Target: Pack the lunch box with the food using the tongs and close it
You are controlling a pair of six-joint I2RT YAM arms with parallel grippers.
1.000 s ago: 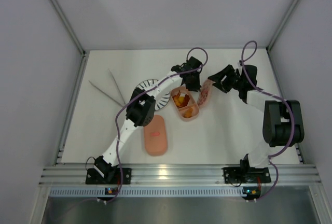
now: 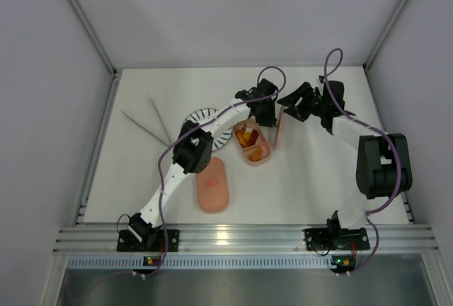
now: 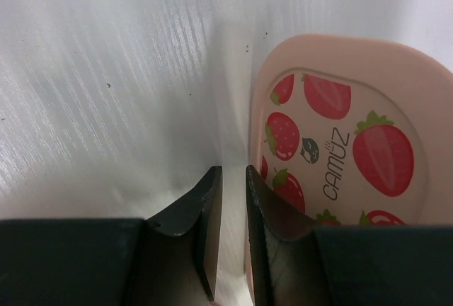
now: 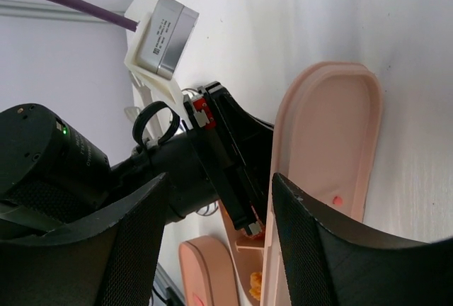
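Observation:
The pink lunch box (image 2: 247,149), with food in its compartments, sits uncovered near the table's middle. Its strawberry-print lid stands nearly upright along the box's right side; the right wrist view shows the plain inner face of this lid (image 4: 333,143). My left gripper (image 2: 267,123) is over the box's far end, left of the lid. A narrow gap separates its fingers (image 3: 212,200), with nothing visible between them. My right gripper (image 2: 284,102) is open by the lid's far end, one fingertip (image 4: 283,196) overlapping the lid's edge in view; contact is unclear.
A striped plate (image 2: 192,117) lies partly under the left arm. Two chopsticks (image 2: 145,129) rest at the left, and a closed pink case (image 2: 212,187) is near the front. The table's right front is clear.
The lid has swung from leaning with its print visible to nearly edge-on from above. My right gripper has moved slightly left; the left has shifted very little.

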